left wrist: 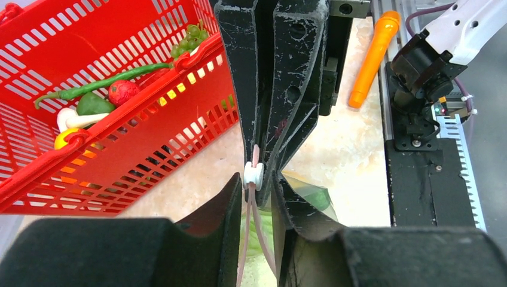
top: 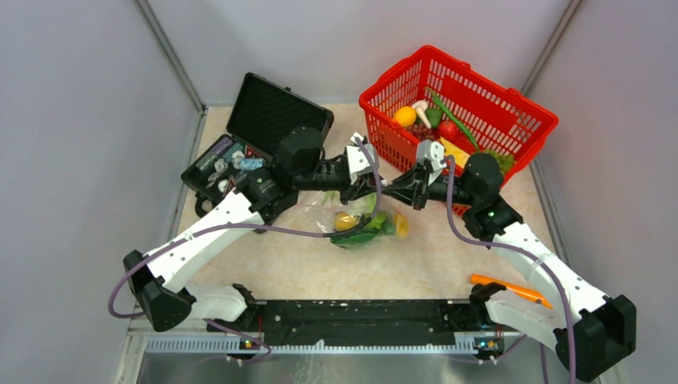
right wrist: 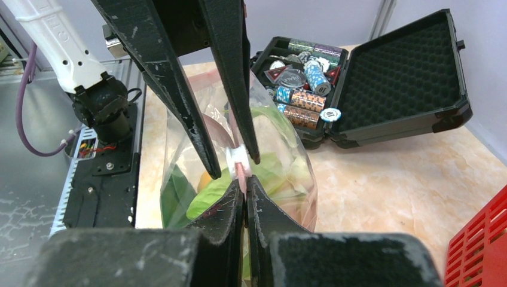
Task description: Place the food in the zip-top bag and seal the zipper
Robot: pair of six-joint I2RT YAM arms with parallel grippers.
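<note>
The clear zip bag [right wrist: 281, 140] hangs upright over the table's middle, with green leaves [right wrist: 239, 194] and yellow food [top: 346, 220] inside it. Along its top runs a pink zip edge [left wrist: 246, 230], which carries a white slider [left wrist: 253, 174]. My right gripper is shut on one end of that edge, close beside the slider. Around the slider stands my left gripper, fingers apart, one finger to each side, and gaps show between its fingers and the slider. From above, the arms hide the bag's top.
A red basket [top: 460, 68] of fruit and vegetables stands at the back right. An open black case [top: 276, 112] lies at the back left. An orange stick-shaped thing [top: 516, 290] rests near the right front. The rest of the front of the table is bare.
</note>
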